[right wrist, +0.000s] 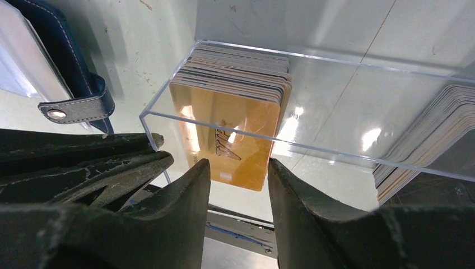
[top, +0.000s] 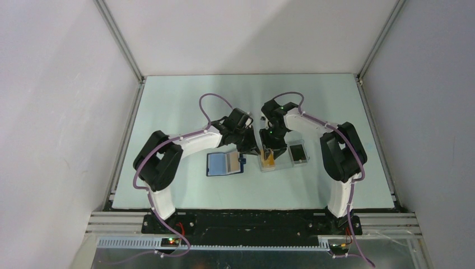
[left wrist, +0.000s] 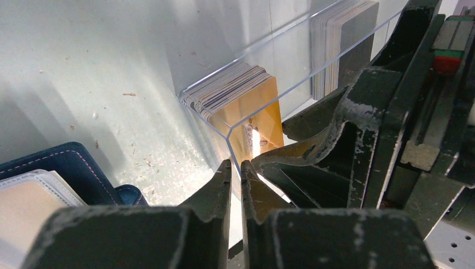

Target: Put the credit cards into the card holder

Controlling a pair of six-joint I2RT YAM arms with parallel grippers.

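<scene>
A clear acrylic tray (top: 284,166) holds a stack of gold cards (right wrist: 224,106) in its left part and a darker stack (right wrist: 420,134) in its right. My right gripper is open over the gold stack, its fingertips either side of the top card's lower area. My left gripper is at the tray's corner, its fingertips close together with the tray's clear wall held between them. The navy card holder (top: 223,163) lies open left of the tray, with clear sleeves.
Both arms meet closely above the tray, their grippers nearly touching. The table (top: 173,101) is free at the back and along the front.
</scene>
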